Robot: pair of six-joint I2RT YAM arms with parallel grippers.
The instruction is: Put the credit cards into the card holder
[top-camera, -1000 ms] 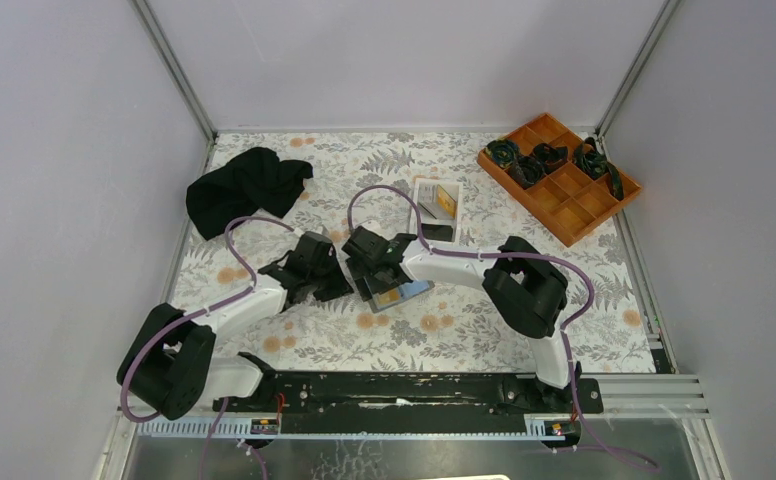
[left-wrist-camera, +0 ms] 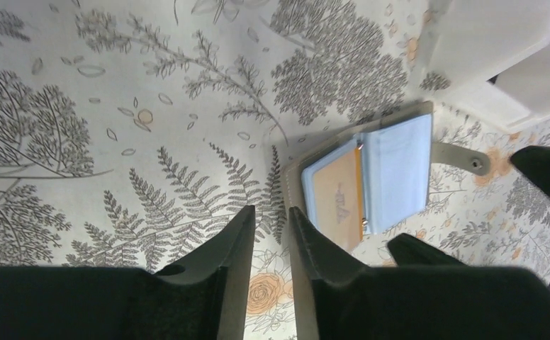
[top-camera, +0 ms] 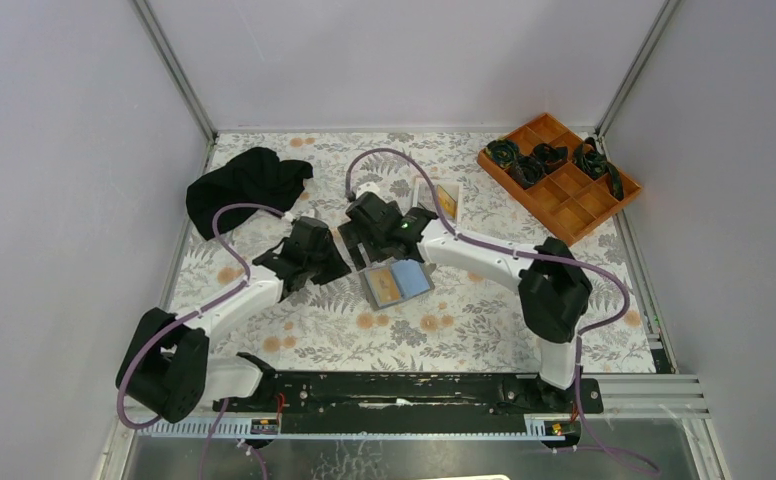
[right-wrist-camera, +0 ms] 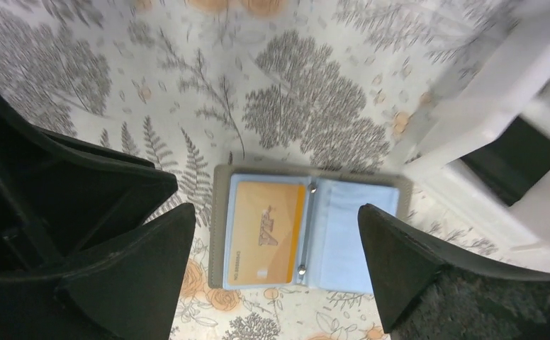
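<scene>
The open card holder [top-camera: 397, 284] lies on the patterned table, a tan card [right-wrist-camera: 264, 227] in its left side and a pale blue side [right-wrist-camera: 349, 234] on the right. My left gripper is low, left of the holder, with a narrow gap between its fingertips and nothing seen in it. My right gripper is behind the holder, fingers apart, nothing between them. A white box [top-camera: 445, 195] with cards stands behind the holder, partly hidden by the right arm.
A wooden compartment tray [top-camera: 574, 200] with dark coiled items is at back right. A black cloth [top-camera: 244, 190] lies at back left. The front of the table is fairly clear.
My right gripper and arm have moved up and back from over the holder, showing more of it in the top view. The left gripper has shifted slightly back.
</scene>
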